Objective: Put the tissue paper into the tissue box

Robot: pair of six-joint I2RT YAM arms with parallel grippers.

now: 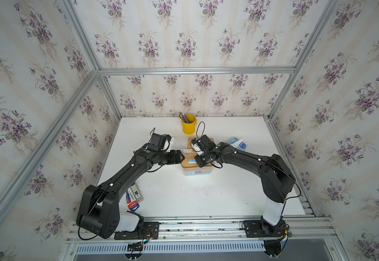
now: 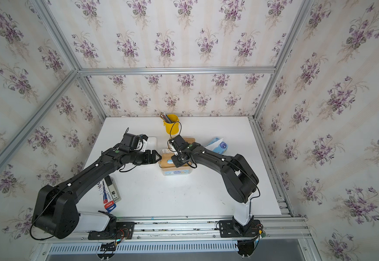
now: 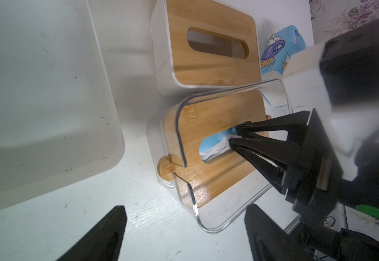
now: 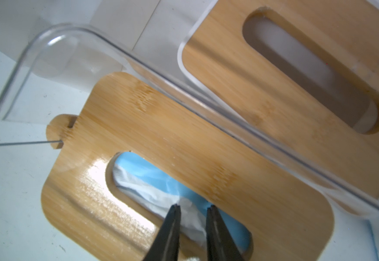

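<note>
The clear tissue box (image 3: 184,130) stands on the table with a wooden lid (image 3: 211,113) set down inside its walls. Through the lid's slot show the blue tissue pack (image 4: 154,176) and crumpled white tissue paper (image 4: 154,193). My right gripper is at the slot, its fingertips a little apart over the white tissue; in the left wrist view they reach the slot's edge. No tissue is seen pulled up between them. To the left of the box, my left gripper stands open and empty, its fingers near the box's notched end.
A second box with a slotted wooden top (image 3: 219,69) stands right behind. A white bin (image 3: 45,100) is to the left. Behind are a blue tissue pack (image 1: 239,143) and a yellow bucket (image 1: 189,126). The front table area is clear except at the left, where a few things lie.
</note>
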